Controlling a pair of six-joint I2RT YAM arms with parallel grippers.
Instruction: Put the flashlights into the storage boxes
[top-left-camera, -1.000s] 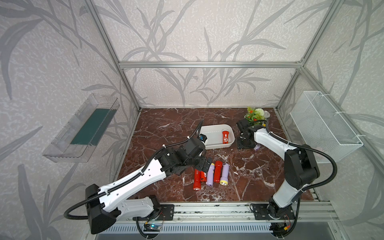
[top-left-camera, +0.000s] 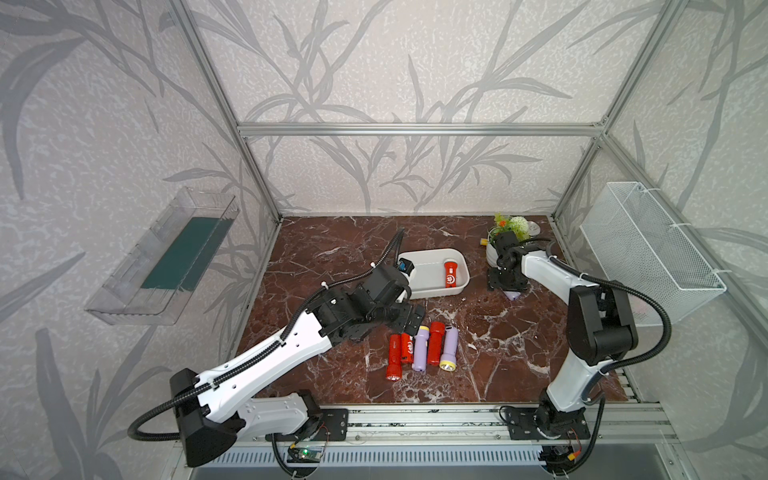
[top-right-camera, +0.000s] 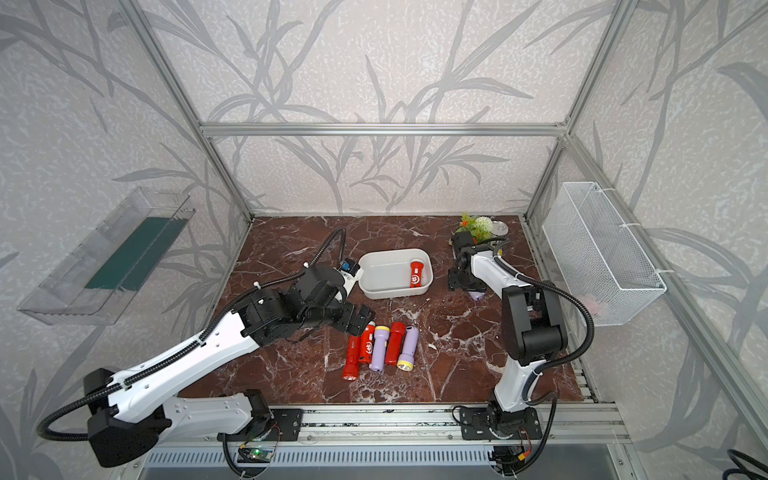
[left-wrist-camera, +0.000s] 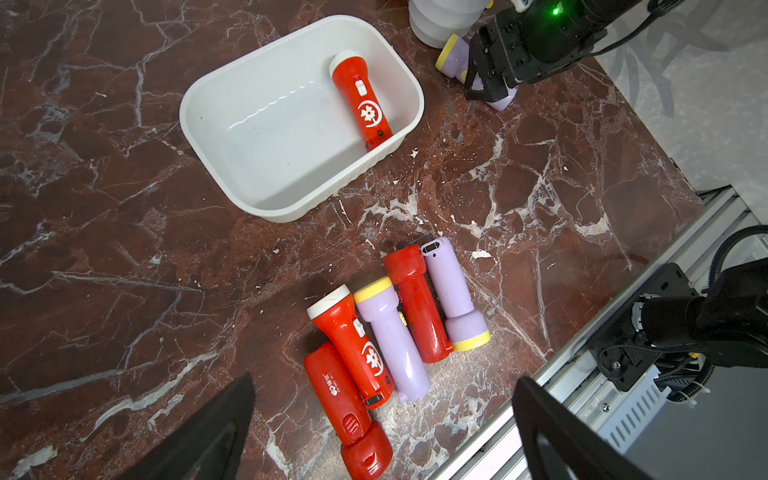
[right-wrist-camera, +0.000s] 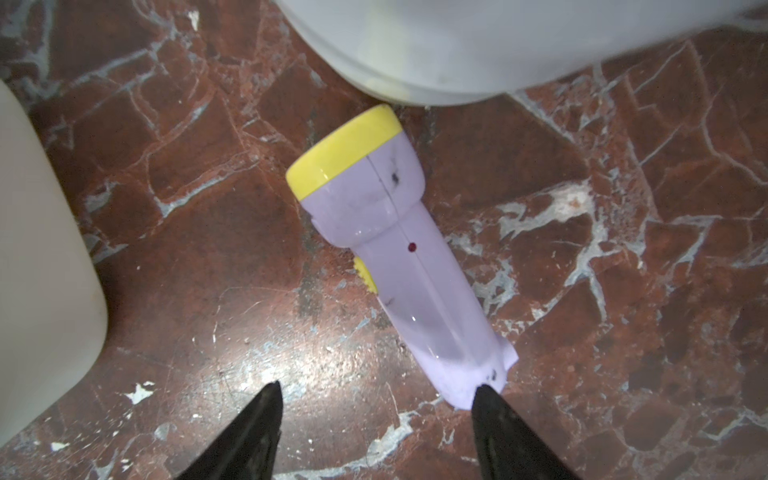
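Note:
A white storage box (left-wrist-camera: 264, 120) holds one red flashlight (left-wrist-camera: 361, 100) against its right wall. In front of the box lies a row of several flashlights, among them a red one with a white rim (left-wrist-camera: 352, 344), a purple one with a yellow rim (left-wrist-camera: 397, 344) and a plain red one (left-wrist-camera: 417, 304). My left gripper is open above this row, nothing between its fingers. Right of the box, a lone purple flashlight (right-wrist-camera: 416, 272) lies on the table. My right gripper stands open over it, the flashlight's tail end near the right finger.
A white pot (left-wrist-camera: 444, 20) with flowers (top-left-camera: 516, 227) stands just behind the lone flashlight. A clear bin (top-left-camera: 172, 256) hangs on the left wall, a white mesh basket (top-left-camera: 652, 248) on the right one. Bare marble table (left-wrist-camera: 96, 240) lies left of the box.
My right gripper has shifted to the right, away from the box and over the lone purple flashlight. The left arm has barely moved. The flashlights lie where they were.

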